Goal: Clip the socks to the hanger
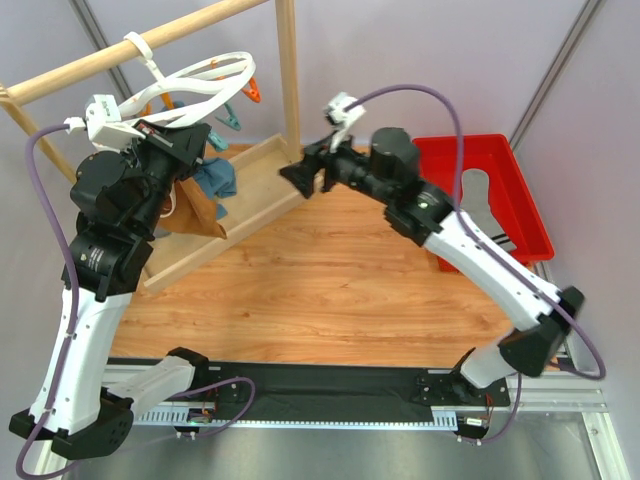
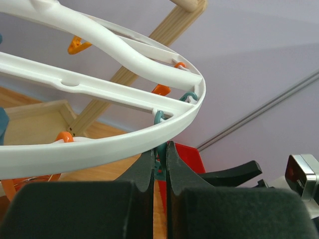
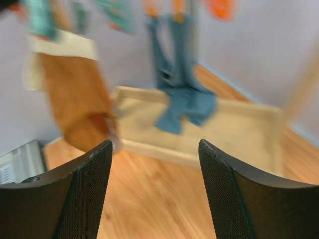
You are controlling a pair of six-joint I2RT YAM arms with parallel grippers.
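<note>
The white hanger [image 1: 215, 85] hangs from the wooden rail, with orange and teal clips. My left gripper is shut on a teal clip [image 2: 160, 119] under the hanger's rim. Brown cloth socks [image 1: 195, 212] and blue socks [image 1: 215, 178] hang below the hanger; in the right wrist view they are blurred. My right gripper [image 1: 300, 175] is open and apart from the hanger, blurred in the top view, with nothing between its fingers. A grey sock [image 1: 478, 200] lies in the red bin [image 1: 530, 220], partly hidden by the right arm.
A wooden frame [image 1: 140, 55] holds the rail above a shallow wooden tray [image 1: 260, 205]. The middle of the wooden table [image 1: 310, 300] is clear. The red bin stands at the right.
</note>
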